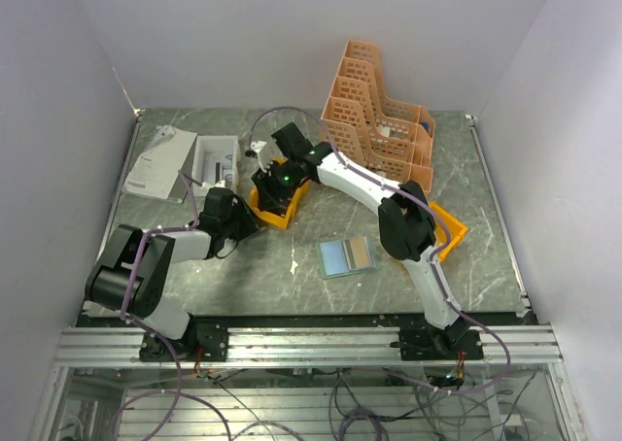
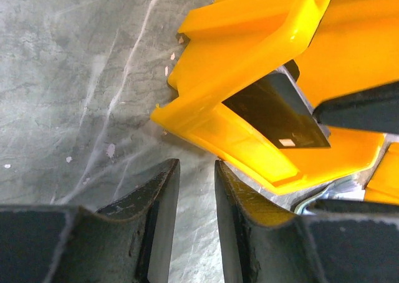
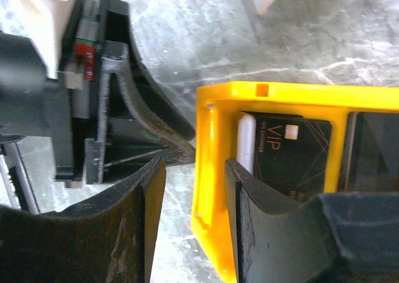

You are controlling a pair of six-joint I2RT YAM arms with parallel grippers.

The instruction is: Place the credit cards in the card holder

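The yellow card holder [image 1: 289, 218] sits at the middle left of the table; its near rim [image 2: 249, 58] fills the left wrist view's upper right, with a dark card [image 2: 265, 111] inside. In the right wrist view it holds a black VIP card [image 3: 290, 158]. My left gripper is part open at the holder's outer edge, nothing visible between its fingers. My right gripper is over the holder, fingertips at a pale, thin edge at its left end; whether anything is held is hard to tell. A blue card pad [image 1: 345, 255] lies nearer the front.
A white box [image 1: 204, 145] and flat grey board [image 1: 155, 164] lie at the back left, a peach tiered rack [image 1: 389, 140] at the back right. A second yellow holder [image 1: 457, 229] is at the right. The front centre is mostly clear.
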